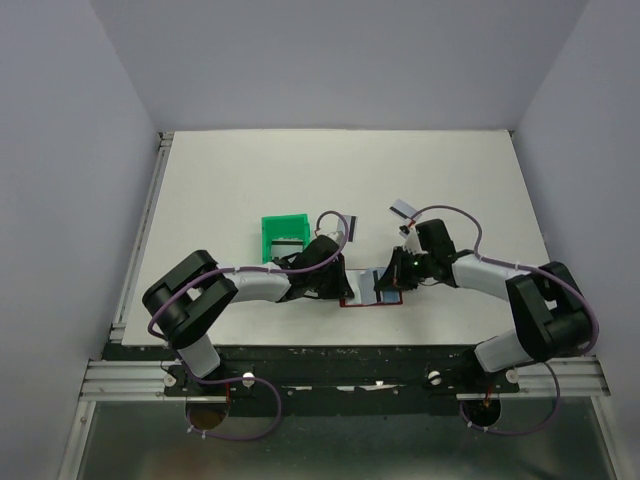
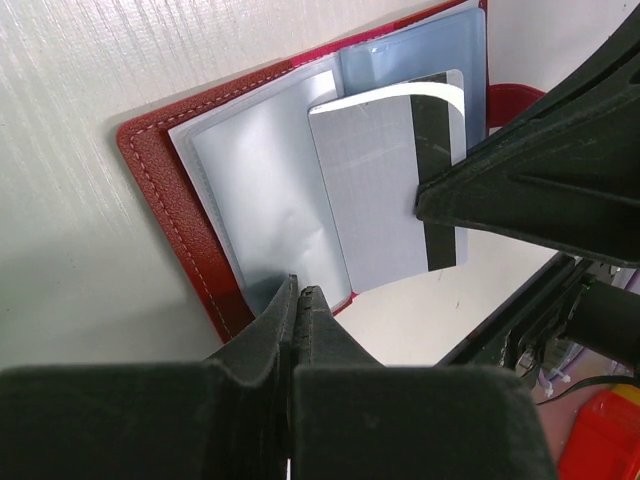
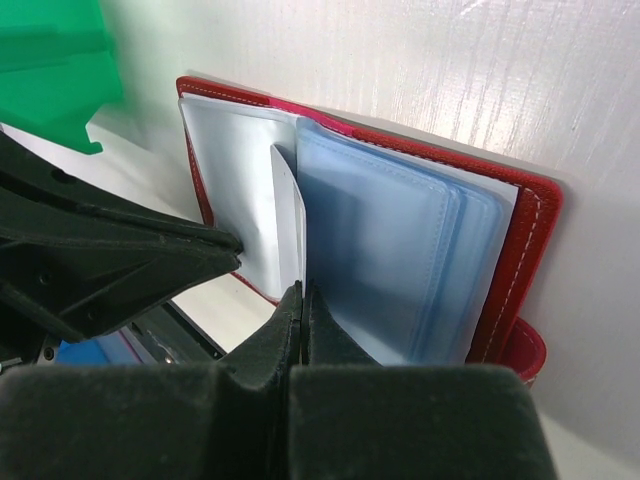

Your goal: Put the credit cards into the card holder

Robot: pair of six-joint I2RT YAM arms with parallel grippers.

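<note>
The red card holder [image 1: 371,305] lies open near the table's front, its clear sleeves [image 3: 375,220] facing up. A white credit card with a black stripe [image 2: 375,170] stands tilted over the holder's middle, between the white sleeve [image 2: 265,180] and the bluish one. My right gripper is shut on this card, whose thin edge runs up from the fingertips in the right wrist view. My left gripper is shut at the white sleeve's lower edge; whether it pinches the film cannot be told. How far the card is in a sleeve is unclear.
A green box [image 1: 268,238] with something light inside stands at the back left of the holder. Two more cards lie loose behind it: one dark-striped card [image 1: 348,229] and another card [image 1: 404,209] further right. The far table is clear.
</note>
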